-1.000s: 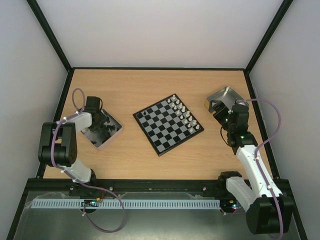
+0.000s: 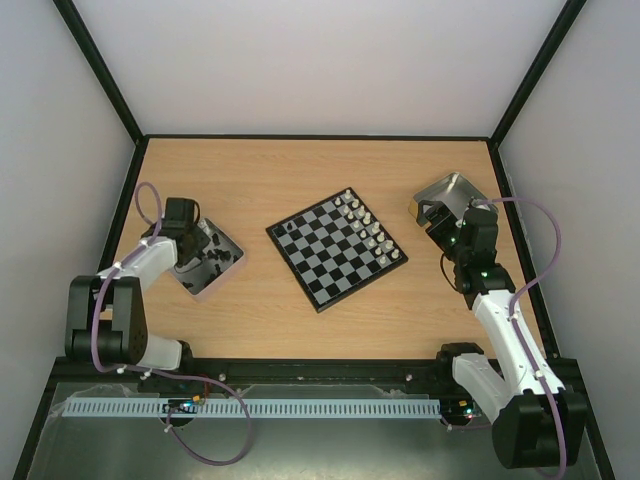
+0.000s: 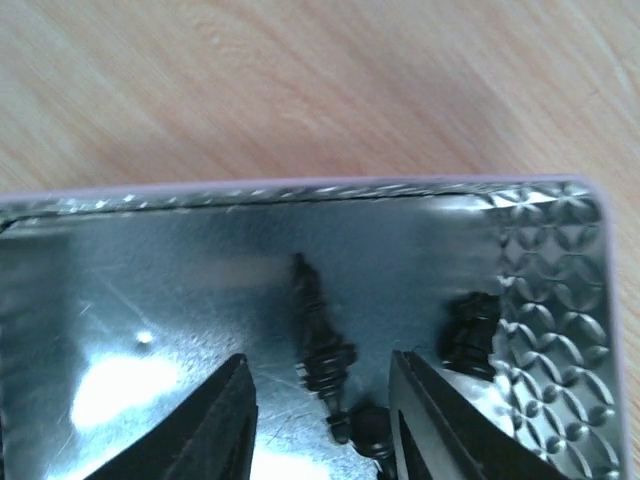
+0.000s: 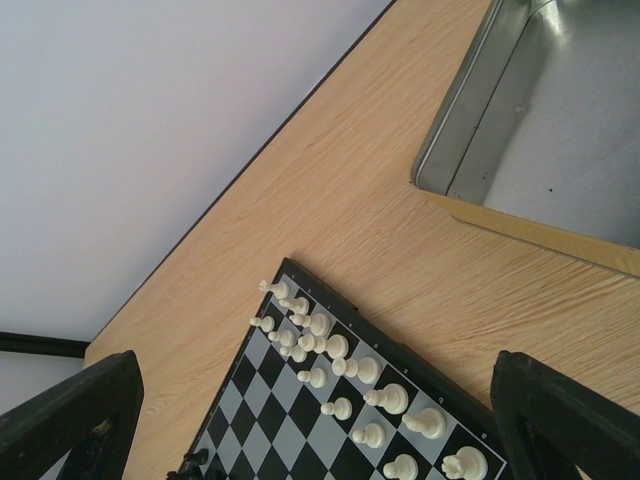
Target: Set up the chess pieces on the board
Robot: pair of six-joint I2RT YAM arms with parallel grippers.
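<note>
My left gripper hangs open over the grey tray [image 2: 233,260] at the left, nothing held between its fingers. In the left wrist view black pieces lie inside: a long one [image 3: 318,335] between and beyond the fingertips, one [image 3: 470,335] at the right, another [image 3: 372,432] by the right finger. The chessboard [image 2: 325,262] carries white pieces [image 4: 387,398] along its right side and a few dark pieces at its left corner. My right gripper is open and empty above the table, facing the board.
A metal tray [image 4: 460,110] with a cardboard-coloured edge [image 4: 540,235] sits at the back right beside the right arm. The wooden table [image 2: 300,165] is clear behind the board and between board and left tray.
My left arm has shifted slightly left and toward the front over its tray. The right arm and the board look unchanged.
</note>
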